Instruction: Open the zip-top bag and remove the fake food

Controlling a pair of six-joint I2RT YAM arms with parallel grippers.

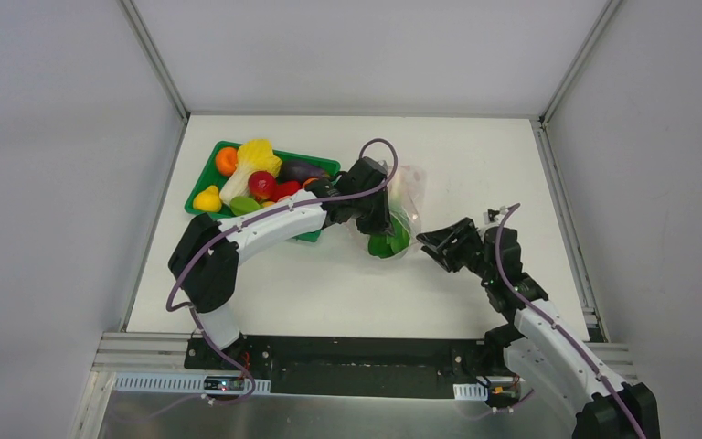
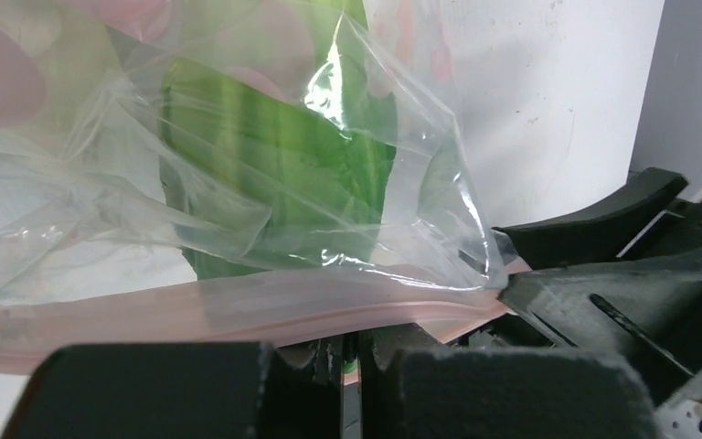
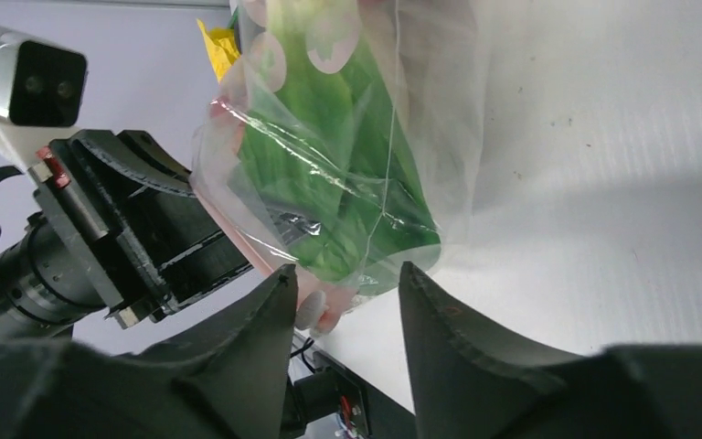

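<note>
The clear zip bag (image 1: 409,187) lies on the table with a leafy green toy vegetable (image 2: 274,165) inside it. Its pink zip strip (image 2: 146,315) crosses just in front of my left gripper, which is shut. Through the plastic, the right wrist view shows this gripper's tips at the bag's mouth; whether film is pinched between them is unclear. My right gripper is part open at the bag's corner (image 3: 324,311), which lies between its fingers without being clamped.
A green tray (image 1: 315,157) full of toy produce stands at the back left, partly beneath the left arm. Both grippers are close together at the bag's mouth. Bare table (image 1: 484,165) lies right of the bag.
</note>
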